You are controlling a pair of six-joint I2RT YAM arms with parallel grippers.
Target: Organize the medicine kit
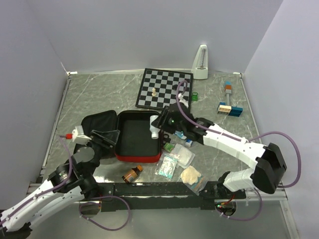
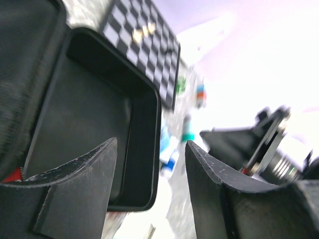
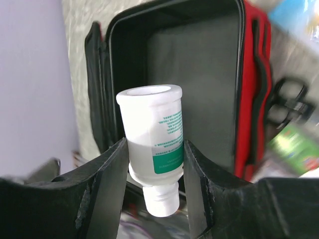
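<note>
A white bottle (image 3: 149, 132) with a green-and-white label is gripped between the fingers of my right gripper, its narrow white cap pointing down in the right wrist view. From above, that bottle (image 1: 154, 127) hangs over the right side of the open, empty medicine kit (image 1: 137, 159), black inside and red outside. My left gripper stands open and empty over the kit's left side, by its lid (image 1: 94, 123). Scissors (image 3: 287, 102) and a green box (image 3: 294, 147) lie to the kit's right, with a blue packet (image 3: 299, 19) close by.
Clear bags (image 1: 183, 155) and a gauze packet (image 1: 190, 175) lie right of the kit. A brown bottle (image 1: 132, 174) lies at the front edge. Behind the kit are a chessboard (image 1: 162, 87) and a metronome (image 1: 201, 62). The table's left rear is clear.
</note>
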